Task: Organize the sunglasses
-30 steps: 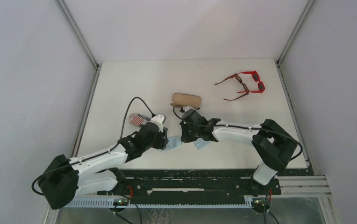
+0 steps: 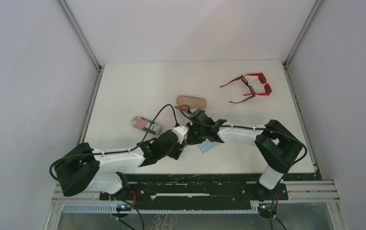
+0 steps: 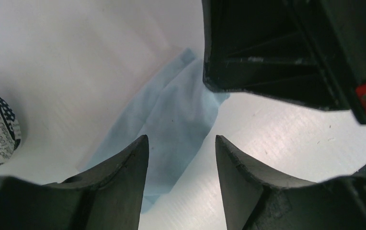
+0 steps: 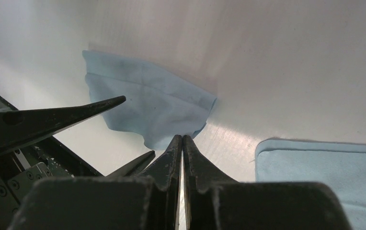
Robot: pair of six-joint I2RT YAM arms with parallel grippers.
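Two pairs of sunglasses, red (image 2: 267,88) and brown (image 2: 251,91), lie overlapping at the back right. A tan case (image 2: 190,101) and a flag-patterned case (image 2: 142,123) sit mid-table. A light blue cloth lies below both grippers, with a second cloth (image 4: 320,187) to its right in the right wrist view. My left gripper is open over the first cloth, nothing between its fingers. My right gripper is shut above that cloth's edge, nothing visible between its tips.
The two arms nearly touch at the front centre, the left gripper's fingers showing beside the right's. The back left of the white table (image 2: 123,81) is clear. The table's front edge is close below the grippers.
My left gripper has moved right, toward my right gripper and across the cloth. The right arm has shifted only slightly. The sunglasses have not moved.
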